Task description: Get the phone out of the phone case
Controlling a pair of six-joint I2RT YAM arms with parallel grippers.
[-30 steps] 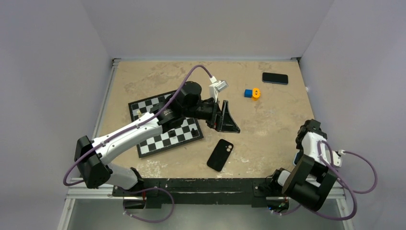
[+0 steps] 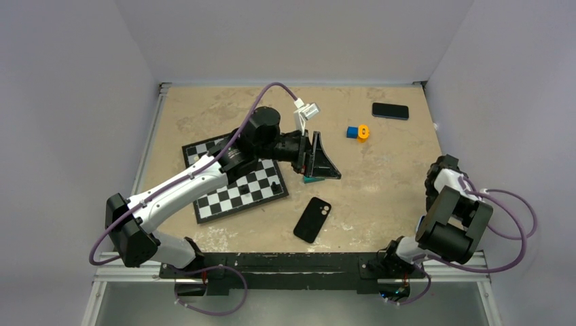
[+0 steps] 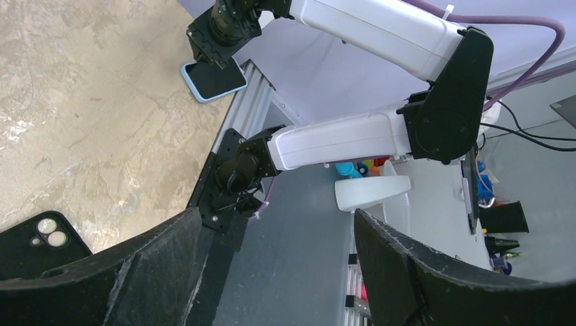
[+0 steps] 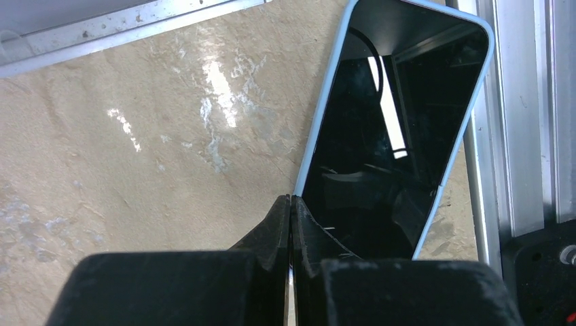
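In a light blue case, the phone (image 4: 401,122) lies screen up at the front right corner; the right wrist view shows most of it, and the right arm covers nearly all of it in the top view. My right gripper is shut with nothing between its fingers, its tips by the case's left edge and the phone outside them. Whether they touch the edge I cannot tell. My left gripper (image 2: 331,153) hangs open and empty over the middle of the table. In the left wrist view the same phone (image 3: 212,78) shows beneath the right arm.
A black phone case (image 2: 312,219) lies at the front middle, near a checkered board (image 2: 238,197). A dark phone (image 2: 390,111) rests at the back right. Blue and yellow pieces (image 2: 363,133) stand nearby. A metal rail (image 4: 506,136) runs close along the phone's right side.
The right arm has swung away from the front toward the back right. My left gripper has risen slightly toward the back.
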